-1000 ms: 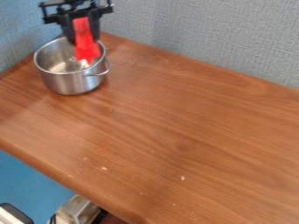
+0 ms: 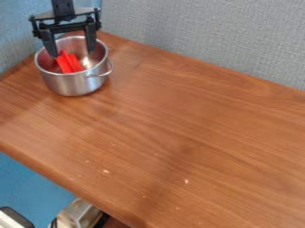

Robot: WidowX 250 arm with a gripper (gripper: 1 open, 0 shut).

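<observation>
A steel pot (image 2: 78, 83) with side handles stands at the left back of the wooden table. A red object (image 2: 68, 62) lies inside it, leaning toward the pot's left side. My black gripper (image 2: 70, 49) is over the pot at its rim, fingers spread apart on either side, open, above the red object.
The wooden table (image 2: 191, 142) is clear across its middle and right, apart from small specks. A grey fabric wall (image 2: 215, 36) runs along the back. A blue floor and some metal hardware show at the lower left.
The red object has gone from hanging upright in my gripper to lying in the pot. The gripper has let go and moved slightly left.
</observation>
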